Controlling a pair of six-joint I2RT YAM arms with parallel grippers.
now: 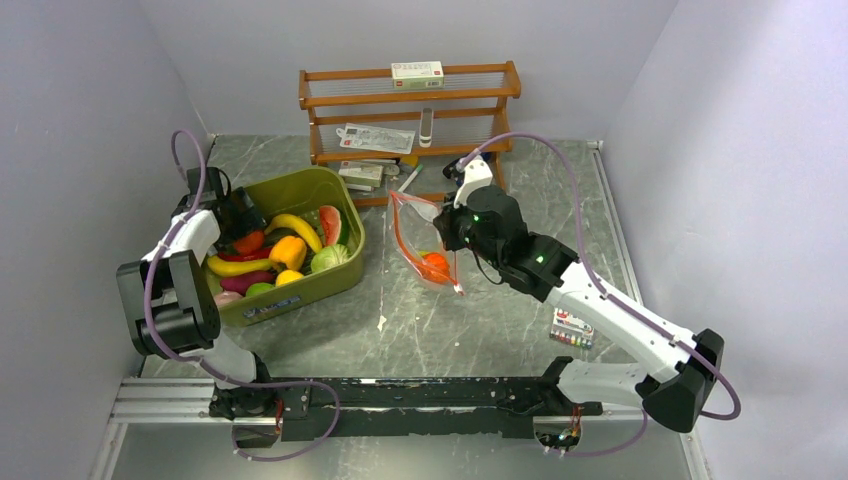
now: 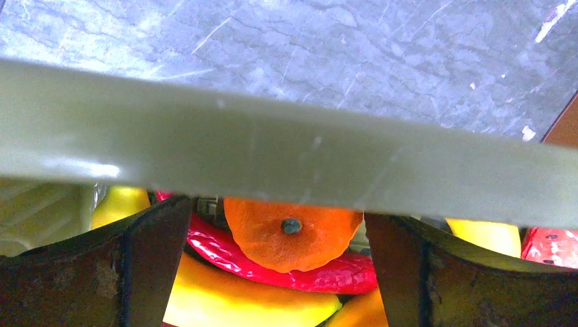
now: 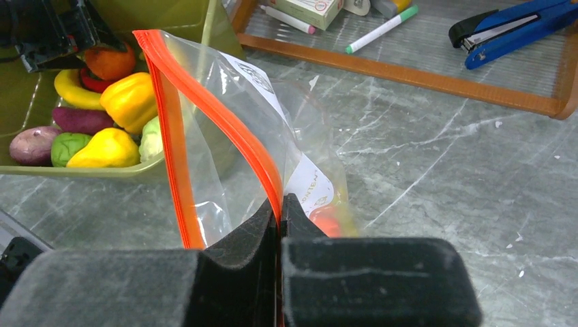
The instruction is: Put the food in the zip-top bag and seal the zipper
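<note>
The clear zip top bag (image 3: 225,129) hangs by its orange zipper edge from my right gripper, which is shut on one rim; its mouth gapes. An orange food item (image 1: 435,265) rests low inside the bag. Over the far left of the green bin (image 1: 305,297), my left gripper is open. Between its fingers, an orange pumpkin-like food (image 2: 293,231) lies on a red pepper (image 2: 238,266), with a banana (image 2: 245,300) alongside. I cannot tell whether the fingers touch it.
A wooden rack (image 1: 410,97) with boxes and pens stands behind the bag. A blue stapler (image 3: 518,30) lies on its lower shelf. A marker pack (image 1: 572,327) sits at right. The bin also holds a watermelon slice (image 1: 331,225) and cabbage (image 1: 330,257). The table front is clear.
</note>
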